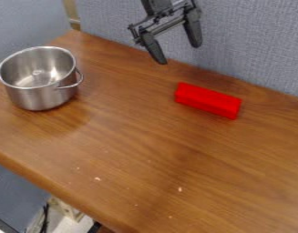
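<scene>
A red block [207, 100], long and square-edged, lies on the wooden table toward the right of centre. My gripper [177, 47] hangs open in the air at the top middle, above and left of the block, nothing between its fingers and clear of the table. A steel pot [39, 86] with a thin side handle stands at the table's left, apparently empty.
The wooden table [176, 173] is bare across its middle and front. A grey padded wall [261, 45] runs behind it. At the lower left, past the table's edge, some cables show.
</scene>
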